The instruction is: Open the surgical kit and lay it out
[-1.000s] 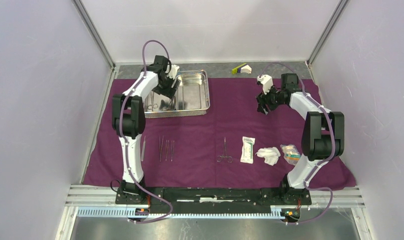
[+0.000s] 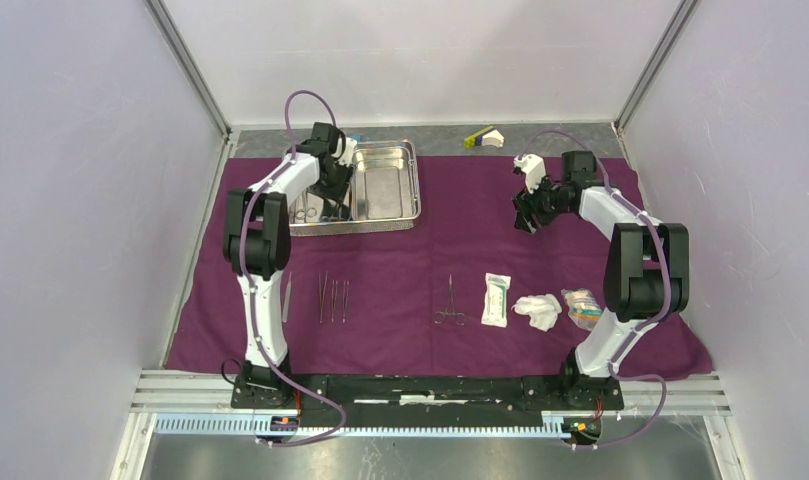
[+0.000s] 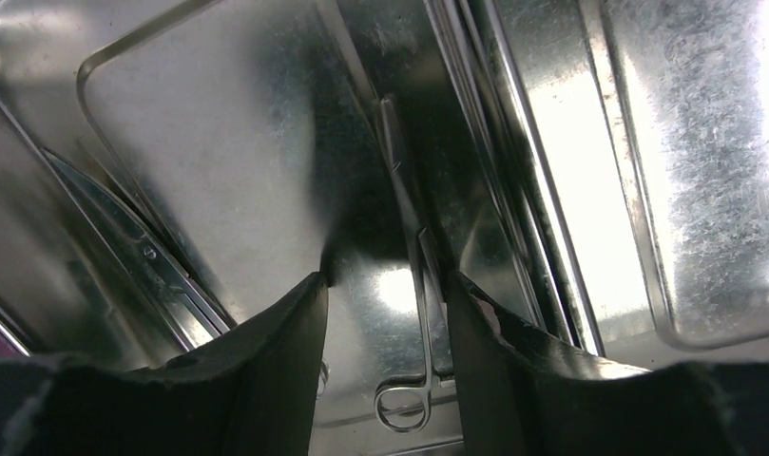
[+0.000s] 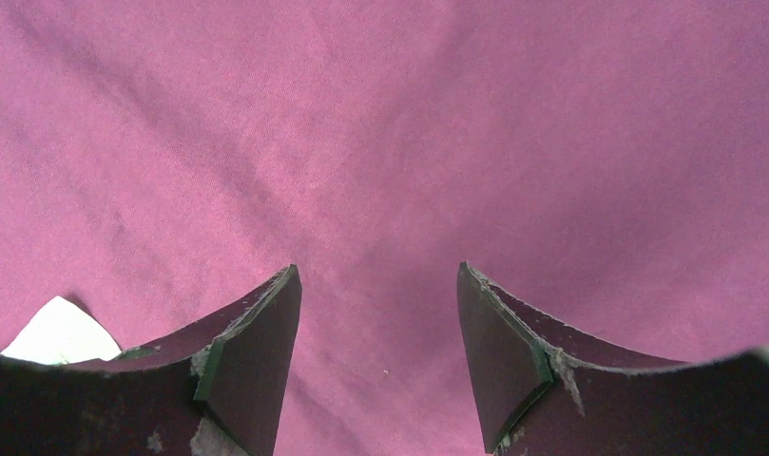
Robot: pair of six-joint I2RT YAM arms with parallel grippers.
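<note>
The steel tray (image 2: 384, 188) stands at the back left. My left gripper is lowered into it, part open, with a slim ringed instrument (image 3: 409, 221) between or just beside its fingertips; contact is unclear. Scissors (image 3: 150, 254) lie along the compartment's left side, and more long metal pieces along the divider. On the purple cloth lie several thin instruments (image 2: 335, 298), a clamp (image 2: 450, 310), a wrapped packet (image 2: 496, 298), white gauze (image 2: 537, 310) and a bagged bundle (image 2: 582, 306). My right gripper is open over bare cloth.
The tray's right compartment (image 2: 382, 178) looks empty. Small yellow and white objects (image 2: 490, 138) sit at the back on the grey strip. The middle of the cloth is clear. Walls bound both sides.
My left gripper has moved down into the tray. The right arm has dipped very slightly. The items on the cloth are unchanged.
</note>
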